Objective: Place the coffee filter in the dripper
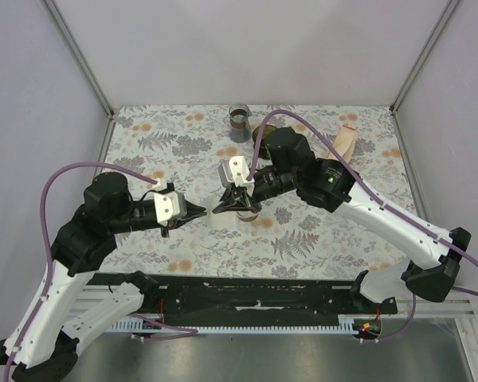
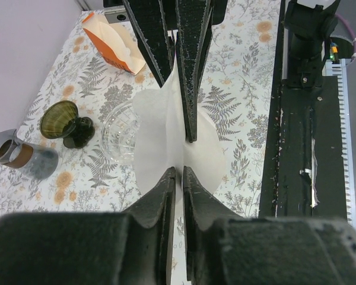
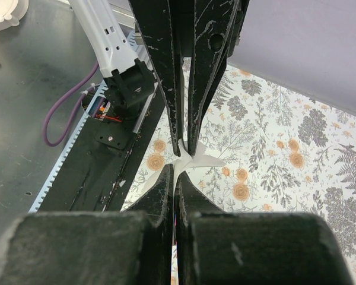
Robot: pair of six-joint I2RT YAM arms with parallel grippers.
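A white coffee filter [image 2: 151, 136] hangs in the middle, pinched between both grippers. My left gripper [image 1: 202, 211] is shut on one edge of it; in the left wrist view its fingertips meet at the filter's lower fold. My right gripper [image 1: 218, 208] is shut on the opposite edge, seen above the filter in the left wrist view. The dark green dripper [image 2: 58, 122] stands upright behind them, partly hidden by the right arm in the top view.
A glass jug [image 1: 239, 123] stands at the back beside the dripper. A clear glass dish [image 2: 115, 133] lies behind the filter. An orange-and-white paper packet [image 1: 344, 142] lies at the back right. The table's left part is clear.
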